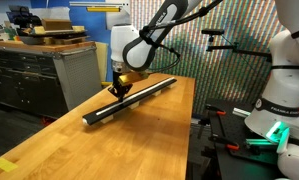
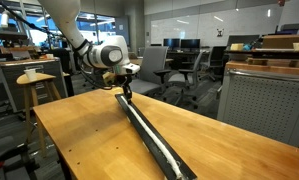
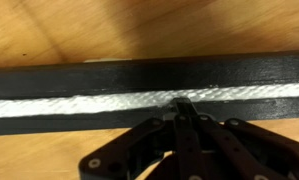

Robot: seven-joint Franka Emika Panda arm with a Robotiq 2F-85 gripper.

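Note:
A long black bar (image 1: 94, 117) with a groove along its top lies across the wooden table. White rope (image 3: 49, 107) runs lengthwise along the bar in the wrist view. My gripper is shut, its tips at the near side of the rope and over the bar. Nothing shows between its fingers; whether they press on the rope cannot be made out. Exterior view 1 has the gripper (image 1: 120, 99) low over the bar's left half. From the other side, the gripper (image 2: 128, 98) appears near the bar's far end, with pale rope (image 2: 154, 139) along the nearer stretch.
Bare tabletop (image 1: 139, 145) surrounds the bar on both sides. The white base of my arm (image 1: 281, 95) stands off the table at the right. A wooden stool (image 2: 39, 90) and a grey metal cabinet (image 2: 261, 100) are beyond the table.

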